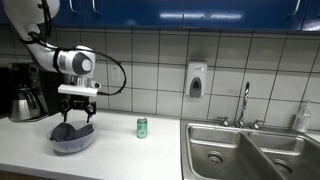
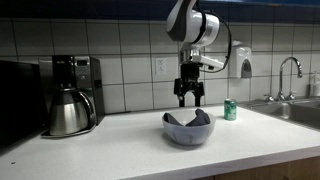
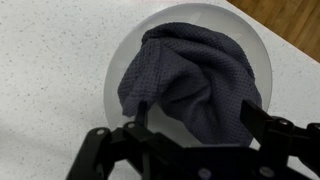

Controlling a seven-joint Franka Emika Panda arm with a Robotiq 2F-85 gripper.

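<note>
A dark grey cloth [image 3: 196,80] lies bunched in a pale round bowl [image 3: 122,62] in the wrist view, part of it up against the rim. From the front, the bowl [image 1: 73,145] stands at the left of the white counter with the cloth [image 1: 66,131] showing above its edge. Just over the bowl hangs my gripper [image 1: 77,117], pointing down, its fingers spread with nothing held. In the second exterior view the gripper [image 2: 190,102] is above the bowl [image 2: 188,131], apart from the cloth [image 2: 201,118].
A green can [image 1: 142,128] stands right of the bowl, near the sink [image 1: 215,150]. A coffee maker [image 2: 74,95] is at the back left. Clear counter [image 2: 95,155] lies left of the bowl, and a soap dispenser [image 1: 195,79] hangs on the tiled wall.
</note>
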